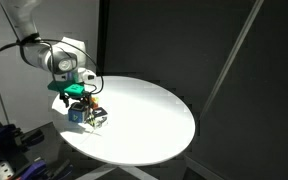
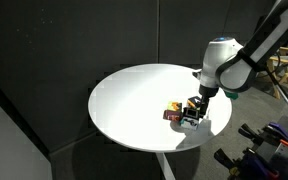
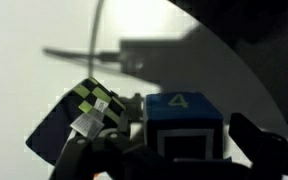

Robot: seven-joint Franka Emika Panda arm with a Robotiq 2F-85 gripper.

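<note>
A blue box-like block marked with a white 4 point(image 3: 181, 101) stands near the table's edge, its middle taken up by a dark opening. My gripper is open, with one dark finger on each side of the block in the wrist view. Whether the fingers touch it cannot be told. From the first exterior view, the block point(image 1: 76, 114) shows directly below the gripper, and the second exterior view has the gripper point(image 2: 192, 107) low over the same spot.
Beside the block lies a black item with a yellow-green check pattern and a white label point(image 3: 87, 122). A red object point(image 2: 173, 106) sits close by. Most of the round white table point(image 1: 149, 115) is bare.
</note>
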